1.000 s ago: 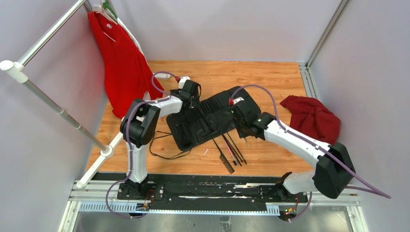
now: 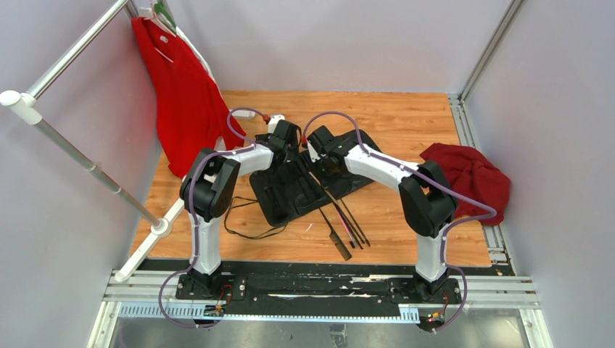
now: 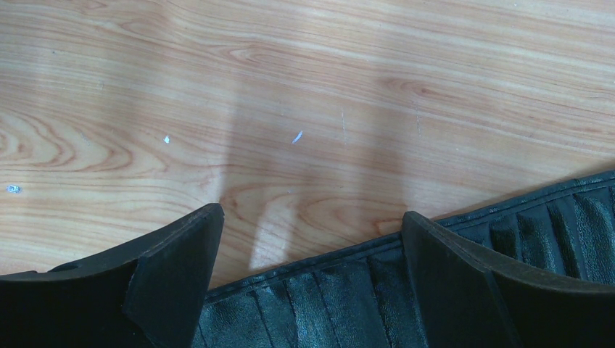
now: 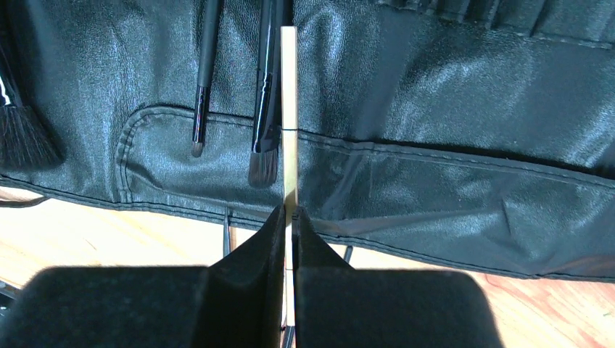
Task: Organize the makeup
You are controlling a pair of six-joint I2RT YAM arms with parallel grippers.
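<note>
The black brush roll [image 2: 279, 196] lies unrolled on the table, with its pocket rows [image 4: 464, 174] below the right gripper. My right gripper is shut on a thin, pale gold-coloured stick [image 4: 289, 87], which runs over the roll's pockets, its far end beside two brushes. A slim brush [image 4: 204, 80] and a flat brush [image 4: 264, 138] lie on the roll; a fuller black brush [image 4: 25, 138] shows at the left edge. My left gripper stands open over the roll's back edge, its fingers wide apart with nothing held.
On the wood in front of the roll lie a dark comb-like tool [image 2: 339, 245] and several thin sticks [image 2: 355, 230]. Tie cords [image 2: 250, 235] trail to the left. A red cloth [image 2: 468, 177] is bunched at right, and a red garment [image 2: 178, 87] hangs at left.
My right arm has swung leftward from over the roll's right part to over its middle, carrying the gold-coloured stick. The left arm has stayed where it was.
</note>
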